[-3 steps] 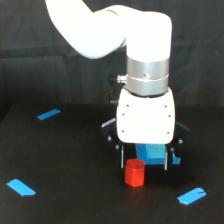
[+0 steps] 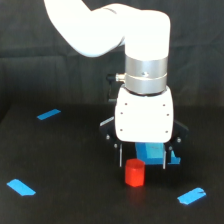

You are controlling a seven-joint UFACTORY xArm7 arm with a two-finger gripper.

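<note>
A small red block (image 2: 135, 173) stands on the dark table, low in the middle of the camera view. Behind it and a little to the right is a blue object (image 2: 155, 153), its upper part hidden by the white gripper body. My gripper (image 2: 143, 158) points down over this spot. Its thin fingers stand wide apart, so it is open. The red block appears nearer the camera than the fingers and left of the middle of the gap; the exact depth between them is hard to tell. No grip on either object shows.
Flat blue pieces lie at the front left (image 2: 20, 187), the front right (image 2: 191, 196) and the back left (image 2: 48, 114). A dark curtain (image 2: 40, 70) hangs behind. Much of the black table left of the gripper is bare.
My gripper has shifted very slightly to the left. The red block and the flat blue pieces have not visibly moved.
</note>
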